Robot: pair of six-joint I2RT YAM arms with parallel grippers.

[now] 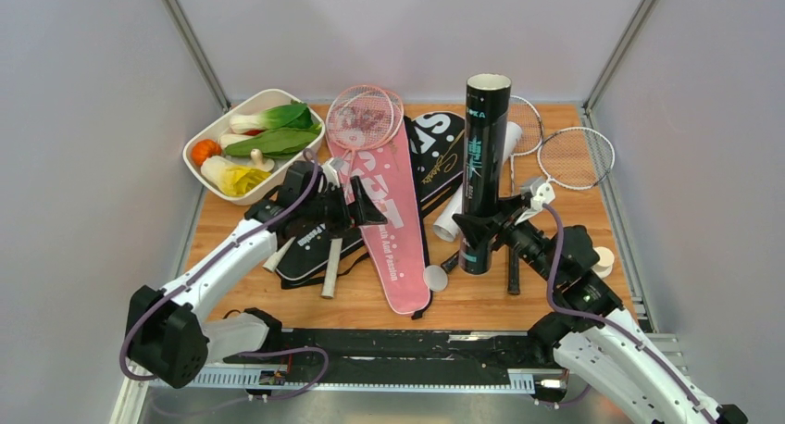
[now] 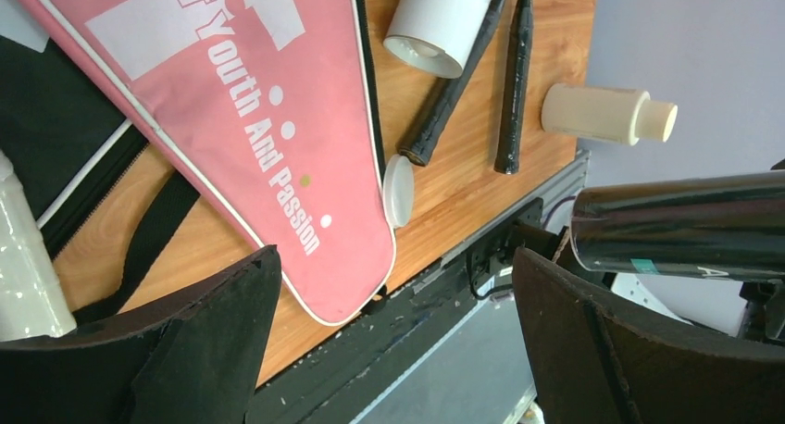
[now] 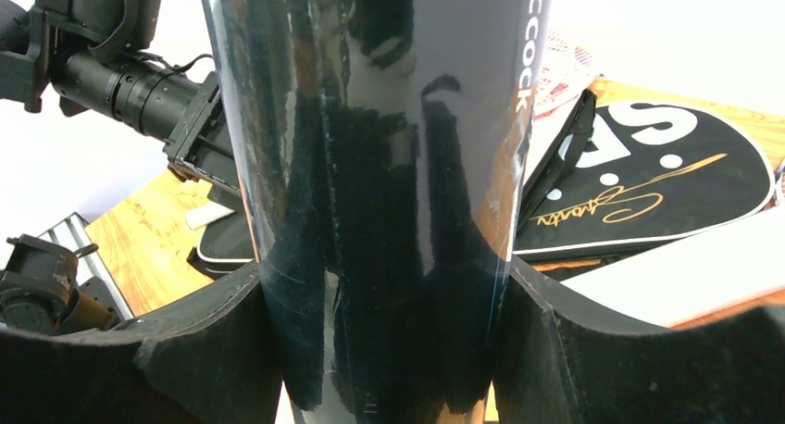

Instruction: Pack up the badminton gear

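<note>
A black shuttlecock tube stands upright in my right gripper, its fingers on both sides of the tube in the right wrist view. My left gripper stands open and empty above the pink racket bag. A white cap lies at that bag's edge. A black bag lies beneath. Pink rackets lie at the back, white-framed rackets at the right. A white tube lies beside black racket handles.
A white bin of vegetables sits at the back left. A cream bottle stands near the right edge. Bare wood shows at the front left.
</note>
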